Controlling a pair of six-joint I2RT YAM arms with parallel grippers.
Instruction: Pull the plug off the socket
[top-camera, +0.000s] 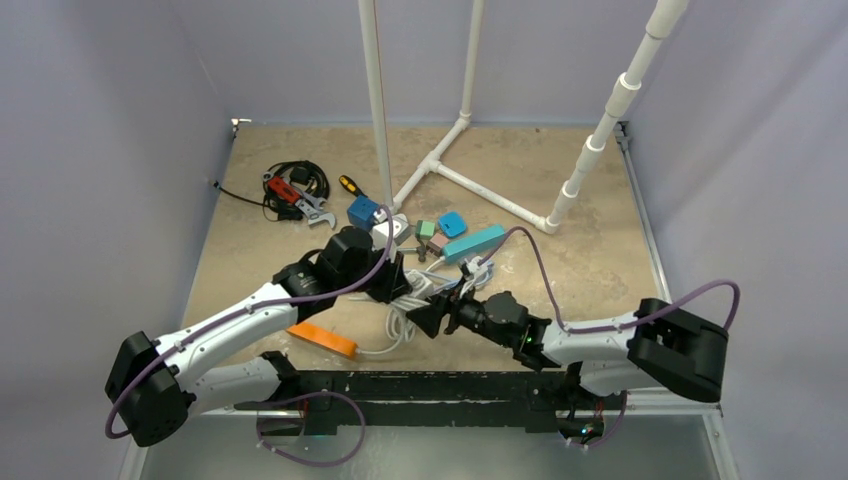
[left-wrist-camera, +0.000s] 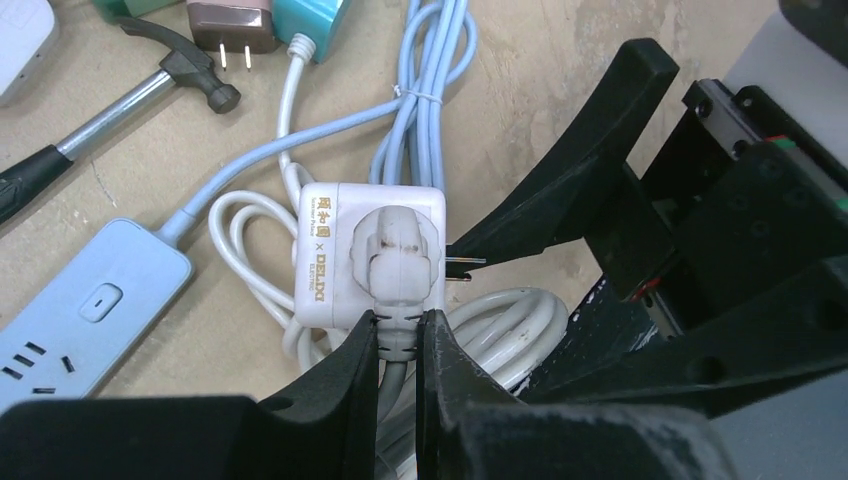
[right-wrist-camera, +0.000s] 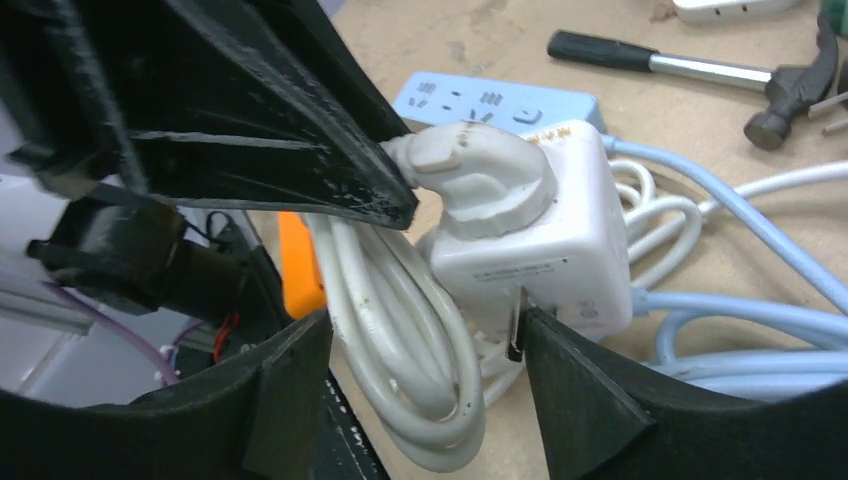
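A white cube-shaped socket (left-wrist-camera: 330, 255) bears a white plug (left-wrist-camera: 400, 262) on its upper face, with a white cable running from the plug. My left gripper is shut on the plug's narrow neck. The plug still sits against the socket. At the socket's right side, by its metal prongs (left-wrist-camera: 466, 262), my right gripper stands part open. One of its fingers (right-wrist-camera: 565, 370) is close against the socket near a prong; whether it touches cannot be told. Looped white cable (right-wrist-camera: 405, 350) shows between its fingers, with no firm hold visible.
A light blue power strip (left-wrist-camera: 110, 300) lies left of the socket and a hammer (left-wrist-camera: 125, 110) behind the socket; bundled blue cable (left-wrist-camera: 430, 100) lies to the right. An orange strip (top-camera: 322, 338) is at the front left. Free table shows on the far right.
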